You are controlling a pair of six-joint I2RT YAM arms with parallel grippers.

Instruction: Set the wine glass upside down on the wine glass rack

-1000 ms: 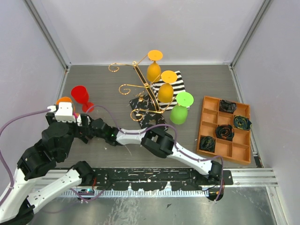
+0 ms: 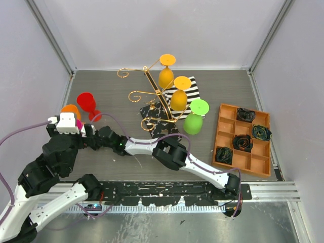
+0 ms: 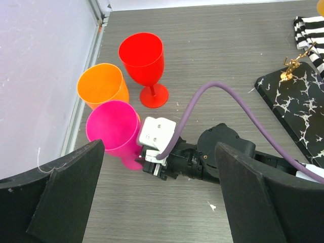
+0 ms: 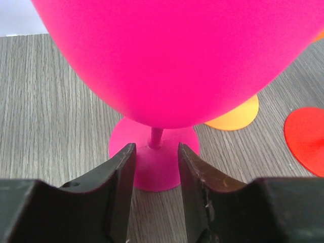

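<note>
The pink wine glass (image 3: 114,126) stands upright at the left, its round foot (image 4: 157,174) flat on the table. My right gripper is low beside it with fingers part open; the stem shows between and just beyond the fingertips, and I see no grip on it. Above the glass my left gripper is open, nothing between its fingers. A gold rack (image 2: 158,91) on a black marbled base (image 2: 164,126) holds two yellow glasses (image 2: 178,100) and a green one (image 2: 193,123), all upside down, on its right side. Its left curled hooks are empty.
An orange glass (image 3: 104,83) stands close behind the pink one, with a red glass (image 3: 144,61) to its right. Left of them rises the white wall (image 3: 40,76). A striped cloth (image 2: 191,94) lies by the rack; a compartment tray (image 2: 228,136) with coiled cables is at right.
My left gripper has shifted slightly left, uncovering a little more of the pink glass from above. The right arm has also shifted slightly left, and the rack looks unchanged in the top view.
</note>
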